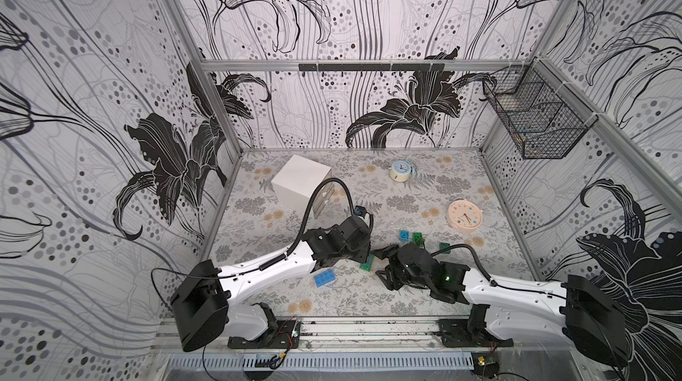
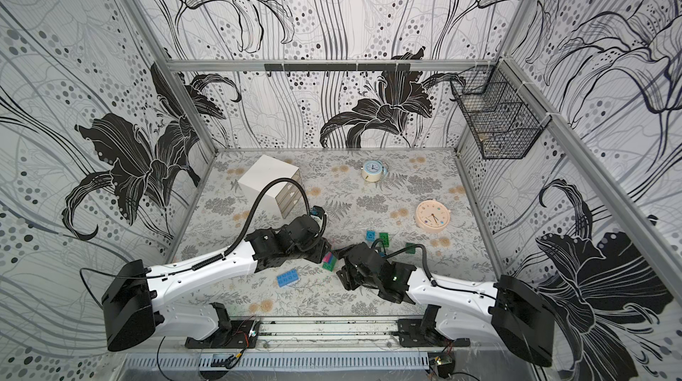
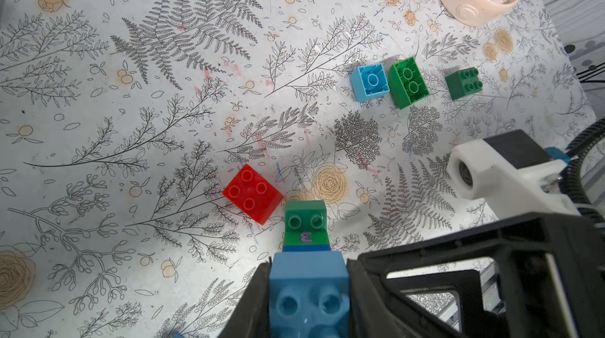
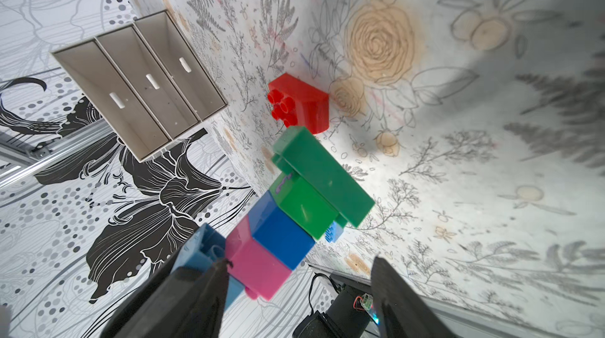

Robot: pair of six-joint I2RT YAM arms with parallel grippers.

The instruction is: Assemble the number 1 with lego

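Observation:
In the left wrist view my left gripper is shut on a stack of bricks: a light blue brick (image 3: 307, 275) with dark blue, pink and green bricks (image 4: 299, 205) below it, seen sideways in the right wrist view. My right gripper is part open beside the pink brick (image 4: 258, 262), its fingers short of it, not closed on it. A red brick (image 3: 252, 193) lies on the table near the stack. A light blue brick (image 3: 370, 82), a green brick (image 3: 409, 82) and a small green brick (image 3: 463, 82) lie farther back.
A white drawer box (image 1: 298, 178) stands back left, clocks (image 1: 400, 170) (image 1: 464, 214) at the back and right. A blue brick (image 1: 324, 277) lies at the front. A wire basket (image 1: 540, 111) hangs on the right.

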